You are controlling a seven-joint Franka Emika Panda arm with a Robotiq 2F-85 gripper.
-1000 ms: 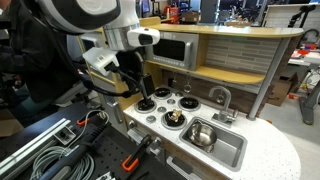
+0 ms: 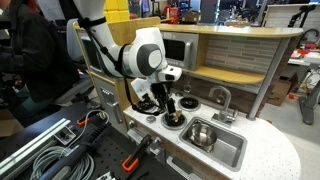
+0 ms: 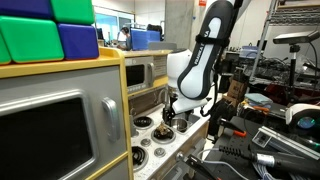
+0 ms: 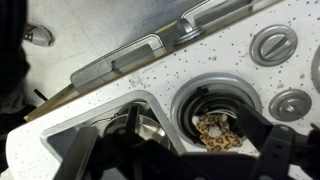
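A brown-and-tan spotted object lies on a coil burner in the wrist view. It also shows as a small tan shape beside the gripper in exterior view 1. My gripper stands open above it, with dark fingers apart on either side and nothing visibly held. In exterior view 1 the white arm reaches down over the stove, its gripper above the front right burner. The lower part of the object is partly hidden by the gripper in the wrist view.
A metal pot sits in the left part of the sink, right of the burners. A faucet rises behind it. Stove knobs lie along the counter's front. A shelf unit with a microwave stands at the back.
My arm has swung down and away from the exterior camera, bringing the gripper from high over the stove's left side to just above the spotted object. The pot has stayed put.
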